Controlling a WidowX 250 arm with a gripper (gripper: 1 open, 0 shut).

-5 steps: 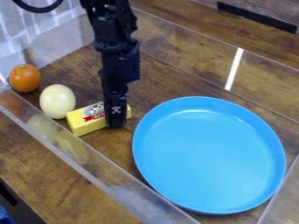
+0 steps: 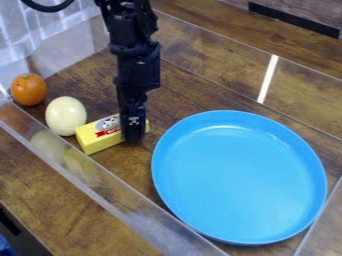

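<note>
My gripper (image 2: pixel 134 120) is a dark arm reaching down from the top, its tips low over the right end of a yellow box (image 2: pixel 104 138) with a red-and-white label. The view shows the fingers only as dark shapes around that end. A white egg-like object (image 2: pixel 66 114) sits just left of the box, and an orange round fruit (image 2: pixel 28 88) is farther left. A large blue plate (image 2: pixel 238 175) lies to the right.
A clear barrier (image 2: pixel 80 185) runs diagonally along the lower left. The wooden surface (image 2: pixel 214 75) behind the plate is bare, crossed by a white strip.
</note>
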